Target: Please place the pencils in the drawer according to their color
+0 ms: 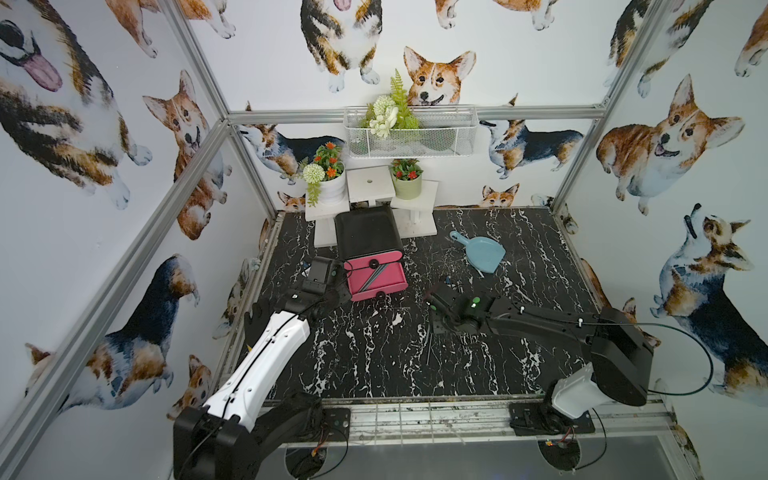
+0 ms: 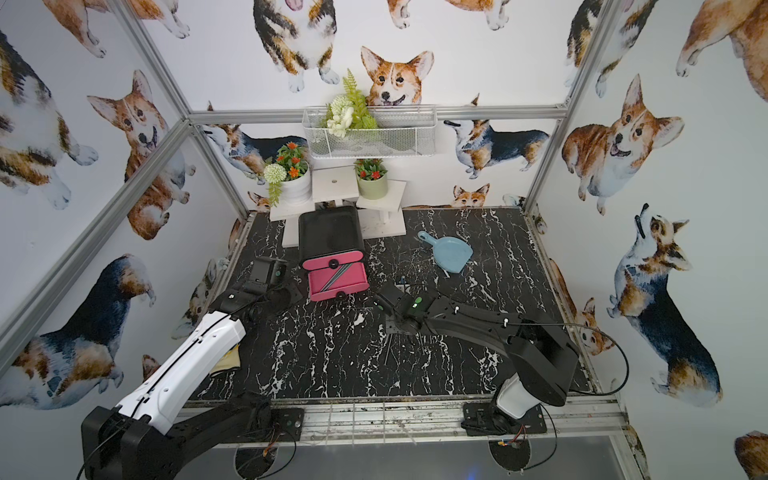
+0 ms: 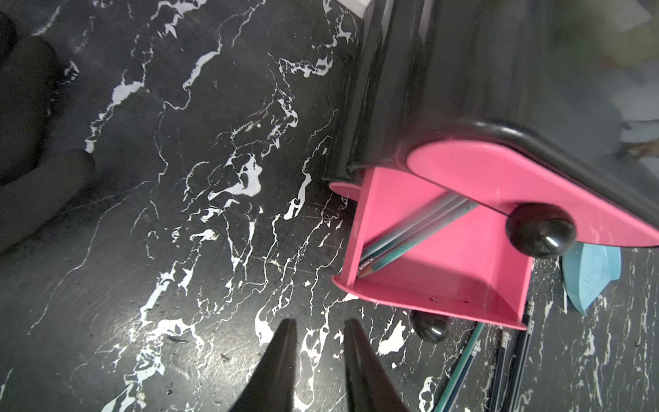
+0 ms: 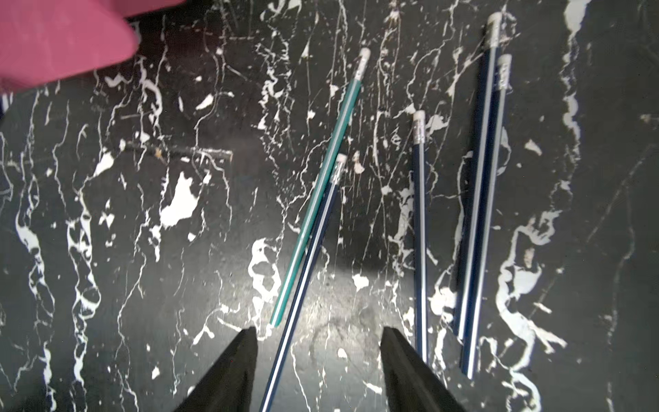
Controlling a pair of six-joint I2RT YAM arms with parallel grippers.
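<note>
The lower pink drawer (image 3: 473, 254) of the black cabinet (image 1: 368, 232) is pulled out, with a few greenish pencils (image 3: 418, 233) lying slantwise in it. To the left of the drawer my left gripper is part open and empty. On the marble tabletop, a teal pencil (image 4: 319, 185) lies alongside a dark blue pencil (image 4: 305, 274). Farther right are a single dark blue pencil (image 4: 420, 240) and a close pair of dark blue pencils (image 4: 482, 199). Above them hangs my right gripper, its fingers apart, the teal pencil's near end just ahead of the gap.
A light blue dustpan (image 1: 484, 253) lies at the back right. White stands with potted plants (image 1: 406, 177) are behind the cabinet. A black glove-like object (image 3: 41, 137) lies at the left. The front of the table is largely clear.
</note>
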